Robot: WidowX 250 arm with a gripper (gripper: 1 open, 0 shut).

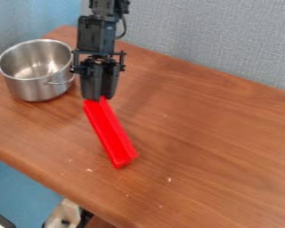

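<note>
My black gripper (100, 89) is low over the table, shut on the upper end of a long red bar (113, 134). The bar slants down toward the front right, its near end around the middle of the table's left part. Its fingertips are largely hidden by the gripper body and the bar.
A steel pot (31, 78) with a handle stands just left of the gripper. The wooden table (216, 151) is clear to the right. Its front left edge runs below the bar, and a grey wall stands behind.
</note>
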